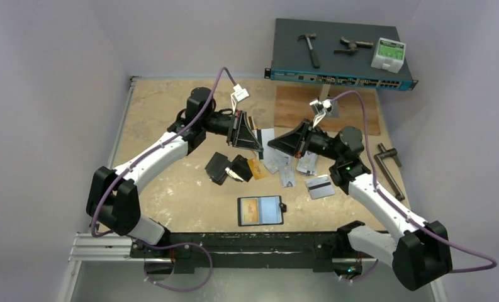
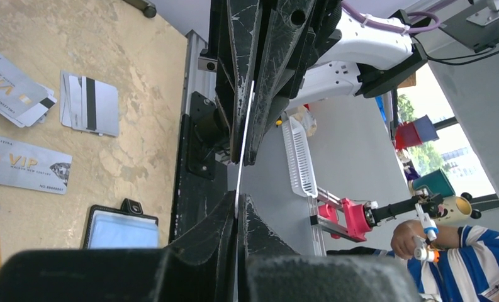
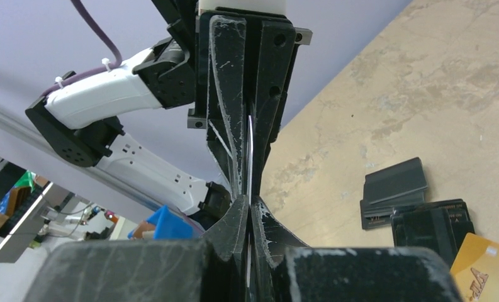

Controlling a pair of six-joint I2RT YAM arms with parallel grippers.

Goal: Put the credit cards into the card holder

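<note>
A light grey card with a dark stripe (image 1: 267, 134) is held up on edge between my two grippers. In the left wrist view the card (image 2: 244, 145) appears edge-on, a thin pale line running from the fingers of my left gripper into the fingers of the right one. The right wrist view shows the card's edge (image 3: 250, 157) likewise entering the shut fingers of my right gripper. Below, the card holder (image 1: 260, 211) lies spread at the table's front, a gold card (image 1: 250, 211) in its left side and a pale blue right side.
Several silver cards (image 1: 287, 173) lie loose under the grippers, with striped cards (image 1: 320, 187) to their right. Dark cards (image 1: 217, 168) and a gold card (image 1: 257, 168) lie left of them. A hammer (image 1: 391, 171) rests at the right edge.
</note>
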